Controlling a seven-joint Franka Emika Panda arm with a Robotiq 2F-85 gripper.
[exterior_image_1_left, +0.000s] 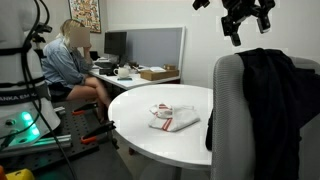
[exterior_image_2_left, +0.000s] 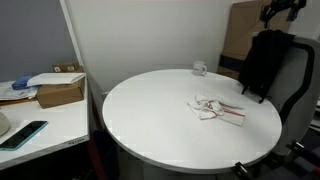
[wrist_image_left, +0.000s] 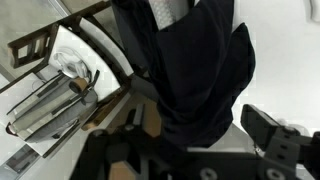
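In exterior view 1, my gripper (exterior_image_1_left: 250, 34) is open, its fingers pointing down with nothing between them. It hangs in the air above a dark cloth or jacket (exterior_image_1_left: 275, 110) draped over a grey chair (exterior_image_1_left: 229, 120). From the wrist view, the black cloth (wrist_image_left: 200, 80) lies beneath and between the spread fingers, apart from them as far as exterior view 1 shows. At the top right corner of exterior view 2, the gripper (exterior_image_2_left: 280, 17) is partly cut off, over the dark cloth (exterior_image_2_left: 263, 60).
A white round table (exterior_image_2_left: 150, 110) stands beside the chair, bearing a crumpled white and red cloth (exterior_image_2_left: 218, 108) and a white mug (exterior_image_2_left: 199, 68). A side desk holds a cardboard box (exterior_image_2_left: 60, 93) and a phone (exterior_image_2_left: 22, 135). Someone sits (exterior_image_1_left: 70, 65) at the far left.
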